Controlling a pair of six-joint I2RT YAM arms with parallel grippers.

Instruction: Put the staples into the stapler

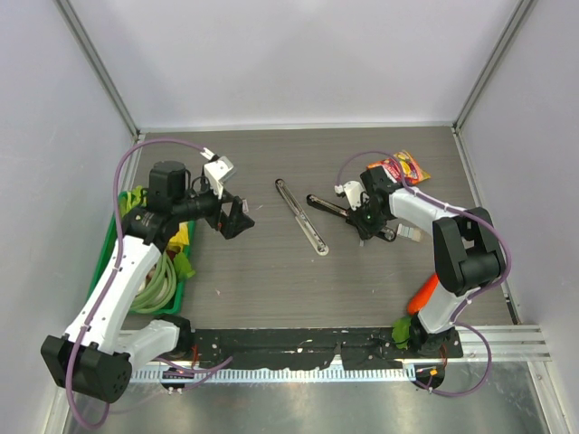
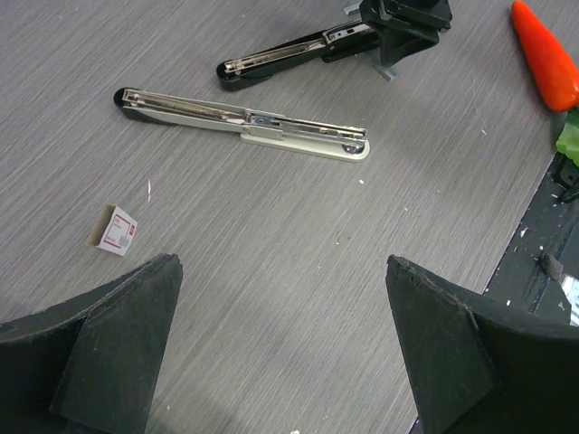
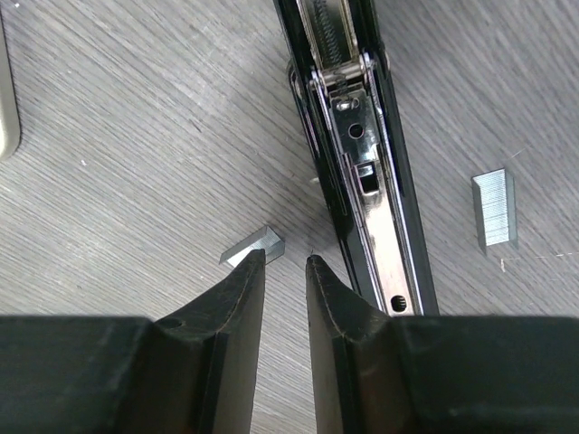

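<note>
The black stapler (image 3: 401,181) lies opened out on the table, its metal channel facing up. A cream-and-black stapler (image 2: 262,126) is also opened out, to its left. In the right wrist view, a short staple strip (image 3: 262,242) lies beside the black stapler, just at my left fingertip there. On the stapler's other side rests a second staple strip (image 3: 495,208). My right gripper is partly open, a narrow gap between its fingers and nothing seen held. My left gripper stands wide open and empty above the table, left of both staplers.
A small white box (image 2: 118,230) lies below my left gripper. A green bin (image 1: 101,262) with toys is at the left, a snack bag (image 1: 409,166) at back right, a toy carrot (image 1: 423,293) at front right. The front middle of the table is clear.
</note>
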